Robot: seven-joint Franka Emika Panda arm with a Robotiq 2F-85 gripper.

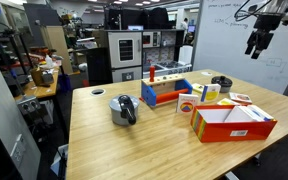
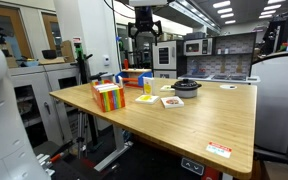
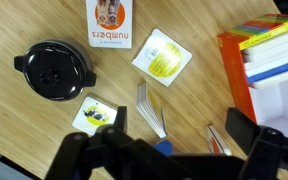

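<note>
My gripper hangs high over the table, its two fingers wide apart at the bottom of the wrist view and nothing between them. In exterior view 1 the gripper is at the upper right, well clear of everything. Below lie a lidded black pot, a "numbers" card, a white-and-yellow card, and a smaller picture card. A thin standing booklet shows edge-on near the middle. At the right is a red box, part white inside, with several booklets at one end.
A silver pot with a black handle stands on the left half of the table. Behind the cards sits a blue-and-red rack. The wooden table's front left is bare. A whiteboard rises behind the arm.
</note>
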